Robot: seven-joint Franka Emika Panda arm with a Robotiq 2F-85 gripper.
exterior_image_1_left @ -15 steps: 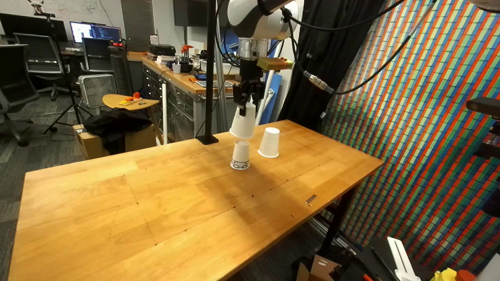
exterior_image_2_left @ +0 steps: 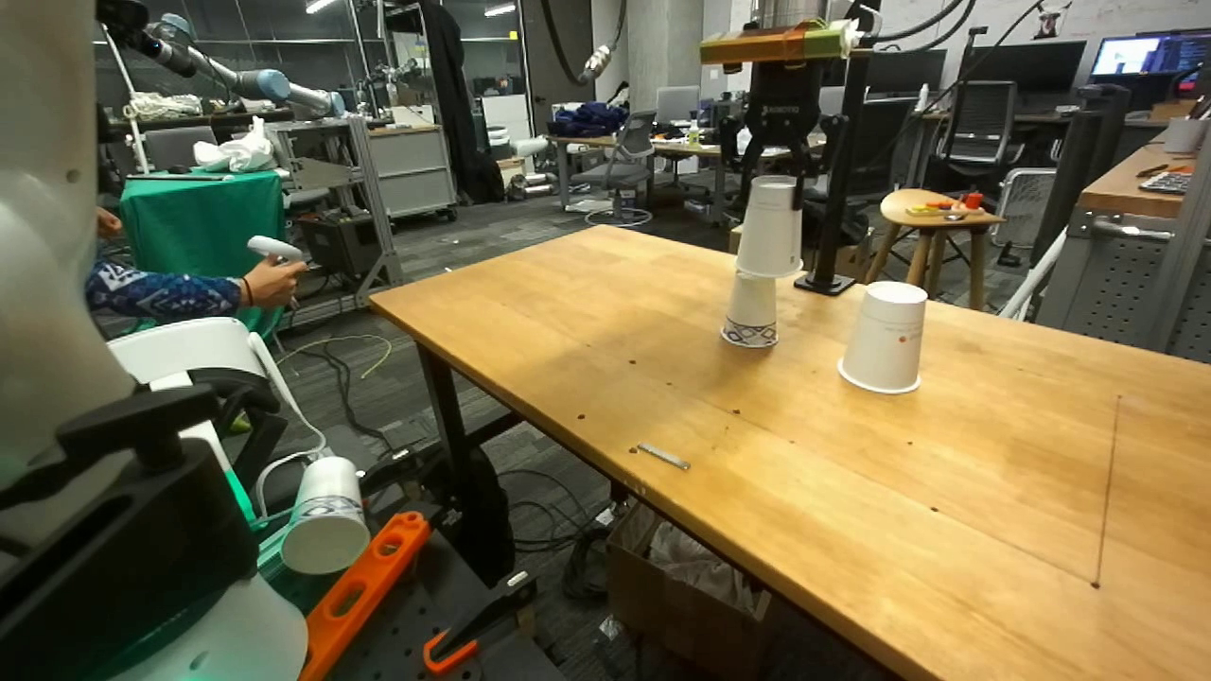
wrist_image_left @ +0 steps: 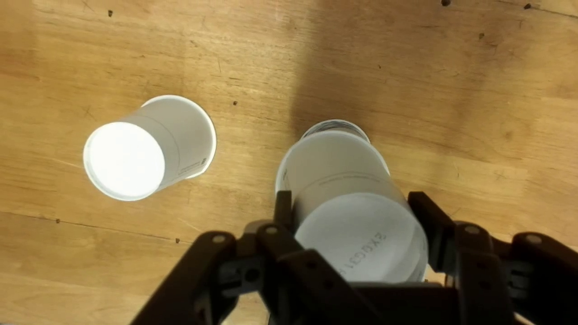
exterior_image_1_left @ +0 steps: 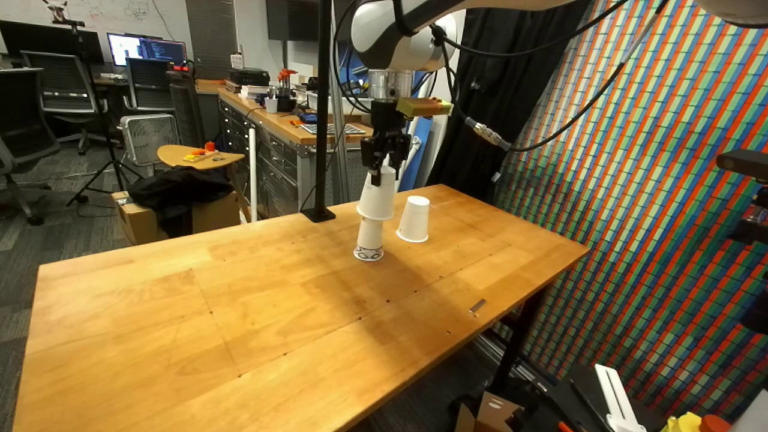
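Note:
A larger white paper cup (exterior_image_1_left: 378, 194), upside down, is held between the fingers of my gripper. In exterior view 2 this held cup (exterior_image_2_left: 769, 233) hides the top of a smaller upside-down cup (exterior_image_2_left: 751, 312) with a dark patterned band. Its lower rim overlaps that top in both exterior views; whether the two touch cannot be told. From the wrist, only a sliver of the patterned cup (wrist_image_left: 334, 126) shows beyond the held one. Another plain white cup (exterior_image_1_left: 414, 219) stands upside down on the table beside them.
The wooden table (exterior_image_1_left: 216, 317) is mostly clear. A small metal strip (exterior_image_2_left: 663, 456) lies near one edge. A black post (exterior_image_1_left: 317, 213) rises from the table's far edge, close to the cups.
The gripper and its cup have come down and shifted slightly right in exterior view 1; the gap above the patterned cup no longer shows. Both standing cups stayed put.

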